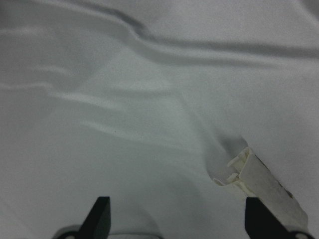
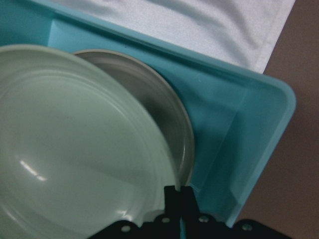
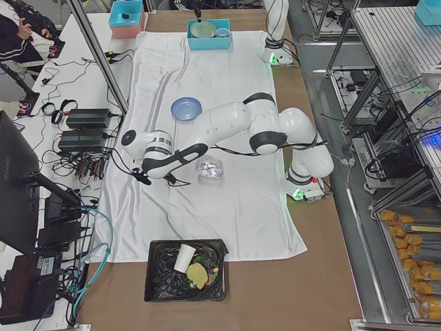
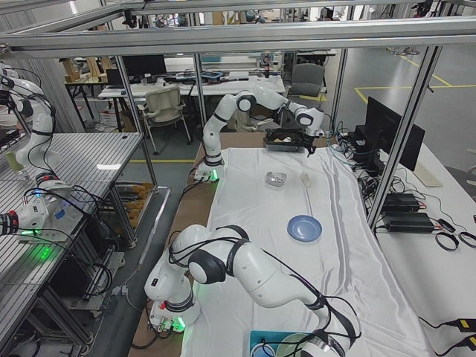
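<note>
My right gripper is shut on the rim of a pale green plate (image 2: 75, 139), which sits over a grey plate (image 2: 177, 124) inside a blue bin (image 2: 254, 134); in the camera left view the bin is at the far end of the cloth. My left gripper is open, low over the white cloth, with a folded cream paper-like piece (image 1: 269, 189) at its right finger. A blue plate (image 3: 186, 107) lies mid-cloth, and a clear crinkled container (image 3: 209, 167) lies nearer.
A black lined tray (image 3: 165, 276) with a white cup and food-like items stands at the near end. A monitor and cables (image 3: 76, 158) line the left side. The cloth around the blue plate is largely clear.
</note>
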